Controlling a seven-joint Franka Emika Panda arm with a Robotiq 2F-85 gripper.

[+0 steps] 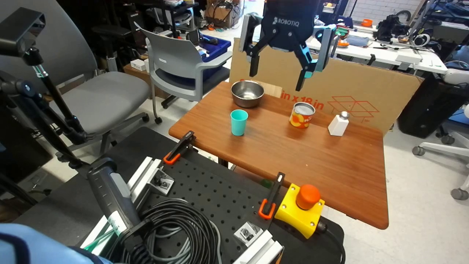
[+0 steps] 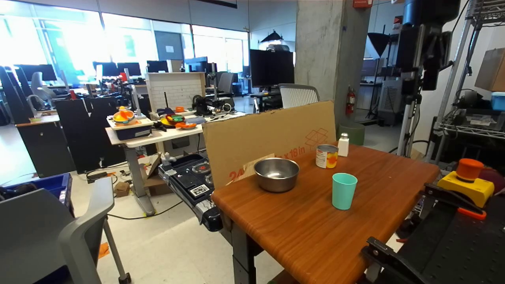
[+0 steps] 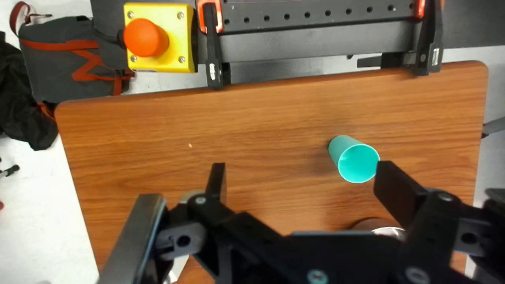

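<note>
High over the far side of the wooden table (image 1: 325, 171) hangs my gripper (image 1: 276, 81), its fingers wide apart and nothing between them. A teal cup (image 1: 238, 123) stands upright near the table's left front. Behind it is a metal bowl (image 1: 247, 94), empty as far as shows. Toward the back sit a can (image 1: 302, 115) with a red and yellow label and a white shaker (image 1: 339, 124) with a metal cap. In the wrist view the cup (image 3: 357, 161) shows its open mouth beside one finger, well below it. My gripper's body mostly covers the bowl (image 3: 389, 232) there; the can is hidden.
Cardboard (image 2: 270, 137) stands upright along the table's back edge. Two black clamps (image 1: 272, 195) grip the black perforated plate near the table's front edge, one close to a yellow box with a red button (image 1: 302, 206). The table's right half is mostly clear in exterior view 1.
</note>
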